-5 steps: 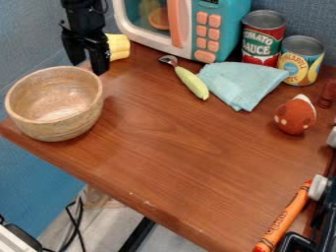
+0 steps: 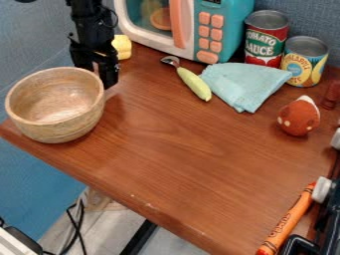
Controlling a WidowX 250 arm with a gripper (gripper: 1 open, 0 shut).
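My black gripper hangs at the upper left, just behind a wooden bowl at the table's left edge. Its fingers reach down to about the bowl's back rim. Whether they are open or shut, and whether anything is between them, I cannot tell. A yellow object is partly behind the gripper.
On the wooden table stand a toy microwave, tomato can, second can, blue cloth, metal-headed utensil with a yellow-green handle and reddish egg-like toy. A crayon-shaped item lies front right. The centre is clear.
My gripper has moved slightly right and down toward the bowl's back rim. The other things have stayed in place.
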